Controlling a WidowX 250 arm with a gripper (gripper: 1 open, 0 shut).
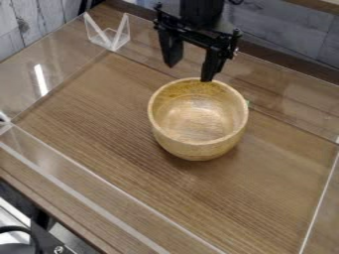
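Note:
My black gripper [189, 62] hangs at the top centre, above and just behind a tan round bowl [197, 116], its two fingers spread apart with nothing visible between them. The bowl looks empty and sits upright on a wooden table [93, 149].
A clear, angular object [110, 35] stands at the back left near the table's edge. The front and both sides of the table around the bowl are largely clear. A dark shape [20, 241] shows at the bottom left corner, partly out of view.

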